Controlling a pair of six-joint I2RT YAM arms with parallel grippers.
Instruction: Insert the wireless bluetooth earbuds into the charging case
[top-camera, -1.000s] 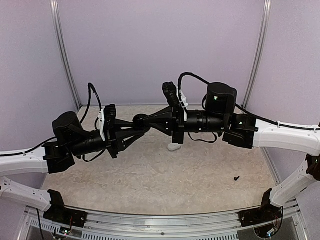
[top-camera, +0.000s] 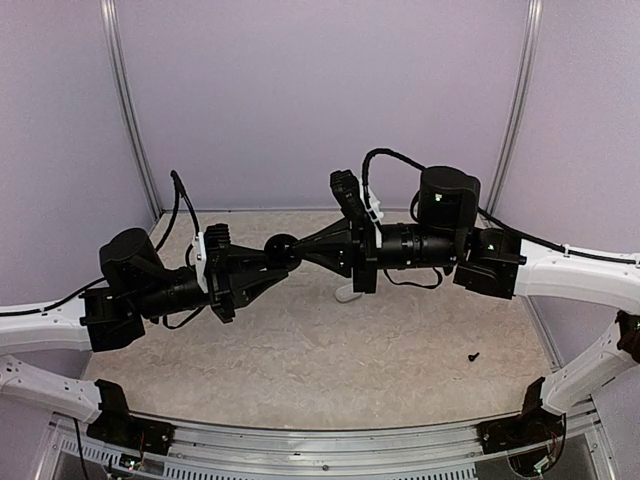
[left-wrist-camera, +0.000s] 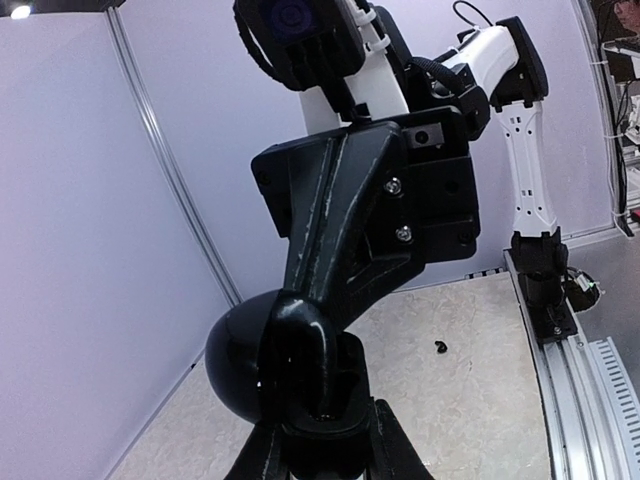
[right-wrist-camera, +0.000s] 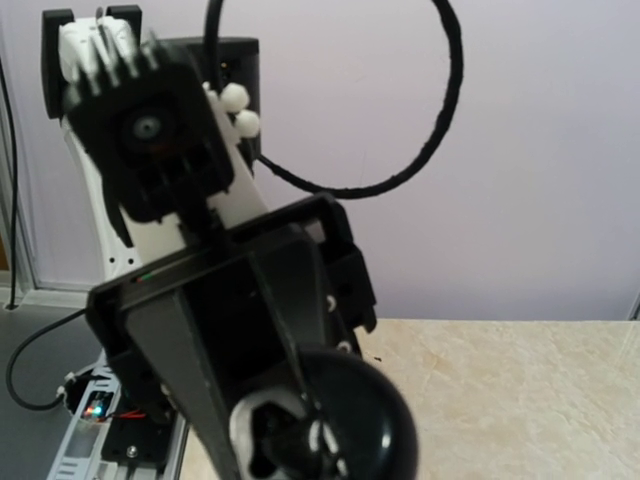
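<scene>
The charging case (top-camera: 281, 250) is glossy black, with its rounded lid (left-wrist-camera: 238, 350) raised. My left gripper is shut on it, holding it up off the table. The tips of my right gripper (top-camera: 300, 249) are brought together at the case's open side; in the left wrist view its fingers (left-wrist-camera: 335, 220) come down from above to the opening. No earbud can be made out between them, and the inside of the case is mostly dark. Part of the lid (right-wrist-camera: 365, 420) fills the bottom of the right wrist view. One small black earbud (top-camera: 473, 357) lies on the table at the right.
A small white object (top-camera: 348, 293) rests on the table behind the arms. Most of the beige tabletop (top-camera: 330, 370) is bare. Pale walls stand at the back and sides, and a metal rail (top-camera: 330, 436) runs along the front.
Both grippers stay together at the case.
</scene>
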